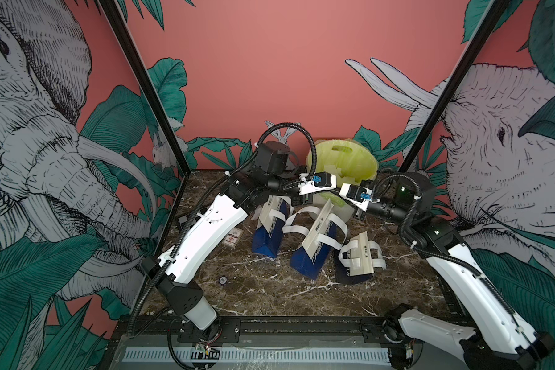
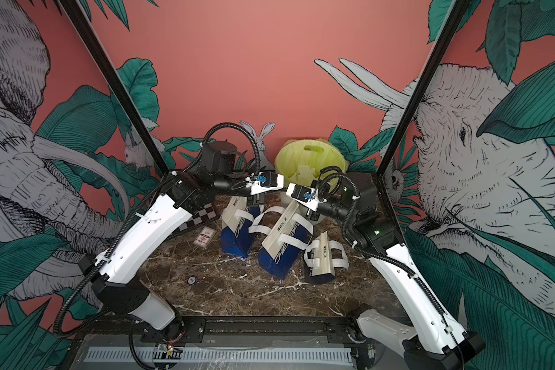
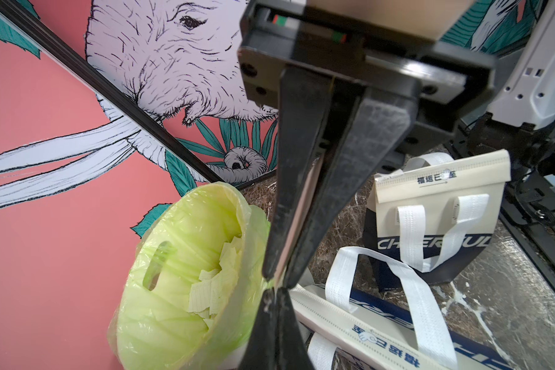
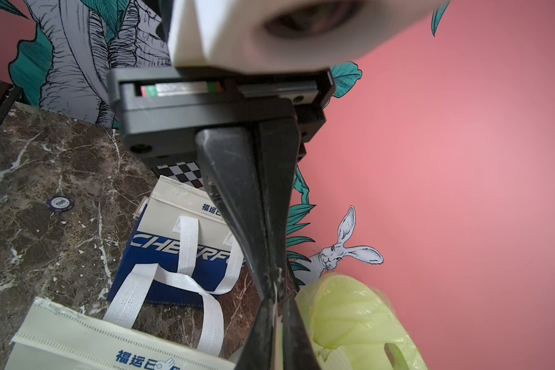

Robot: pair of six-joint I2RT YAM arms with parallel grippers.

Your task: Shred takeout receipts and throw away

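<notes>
My left gripper is shut, with a thin pale strip (image 3: 300,212), apparently receipt paper edge-on, between its fingers. My right gripper meets it tip to tip. A small whitish bit shows where the tips meet, too small to make out. Both grippers hang at the near side of the yellow-green lined bin (image 1: 355,161), above the bags. Torn pale paper pieces (image 3: 206,293) lie inside the bin. The white-and-blue takeout bags stand on the marble table: left (image 1: 268,237), middle (image 1: 311,256) and right (image 1: 354,262).
A small card box (image 1: 232,237) and a poker chip (image 1: 222,280) lie left of the bags. A checkered board (image 2: 202,217) sits behind the box. The table's front strip is clear. White bag handles (image 3: 413,289) stick up below the grippers.
</notes>
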